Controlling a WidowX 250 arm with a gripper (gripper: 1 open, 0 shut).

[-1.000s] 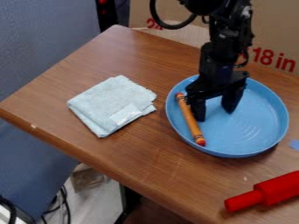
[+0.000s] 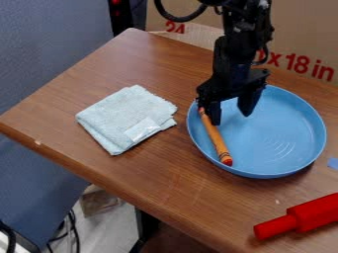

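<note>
An orange crayon-like stick [image 2: 216, 142] with a red tip lies slanted along the left side of a blue plate [image 2: 288, 143]. My black gripper [image 2: 224, 104] is low over the plate's back left, at the upper end of the orange stick, which it partly hides. Whether its fingers are open or shut on anything is hard to make out.
A folded light cloth [image 2: 126, 119] lies left of the plate on the wooden table [image 2: 93, 69]. A red cylinder [image 2: 301, 217], like a rolling pin, lies at the front right. Cardboard stands behind. The table's back left is clear.
My gripper has risen a little and moved left from the middle of the plate to over the orange stick's upper end. The other things look unmoved.
</note>
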